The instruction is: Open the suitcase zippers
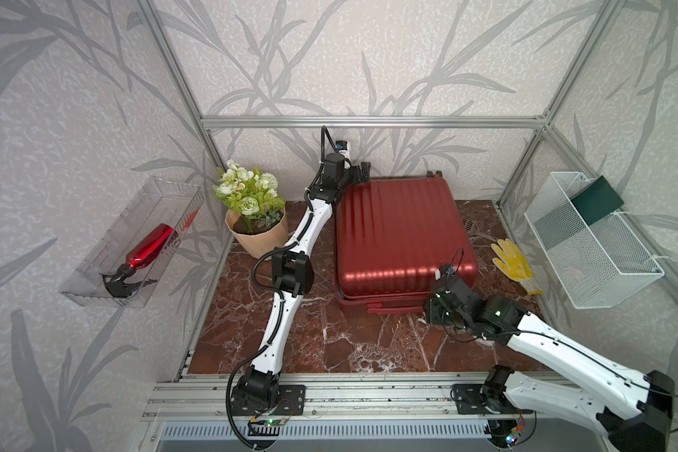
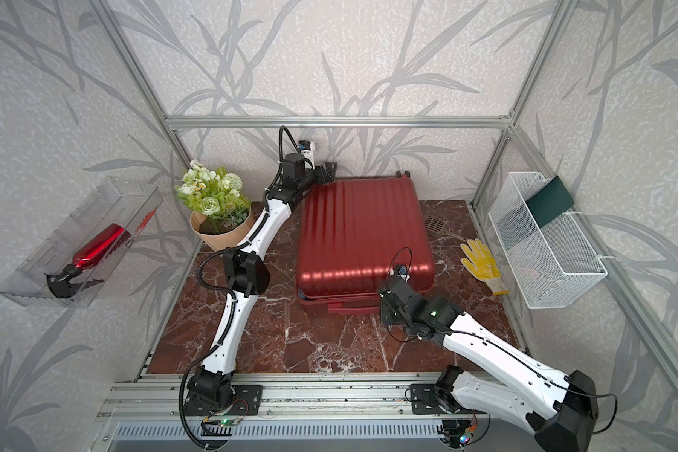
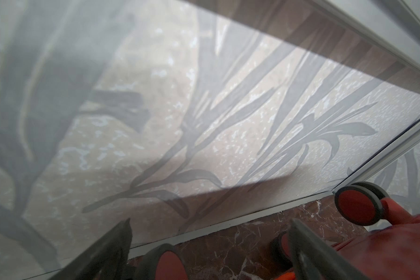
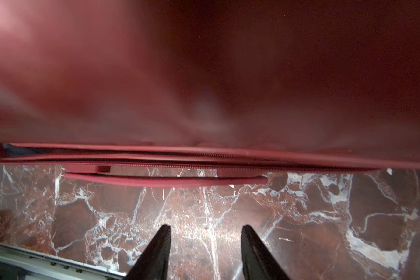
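The red suitcase (image 1: 399, 233) lies flat on the marble floor, its zipper seam (image 4: 196, 163) and red side handle (image 4: 168, 182) along the front. My left gripper is open at the back-left top corner, over the suitcase's wheels, with red-and-black wheel (image 3: 359, 205) to its right. My right gripper is at the front right, pointed at the seam. Its fingertips stand apart, narrower than the left's, with nothing visible between the tips; whether it grips anything lower down is hidden. Zipper pullers cannot be made out.
A flower pot (image 1: 256, 233) stands left of the suitcase beside my left arm. A yellow glove (image 1: 516, 267) lies to the right. A clear bin (image 1: 132, 241) and white mesh basket (image 1: 591, 248) hang on the side walls. The front floor strip is mostly clear.
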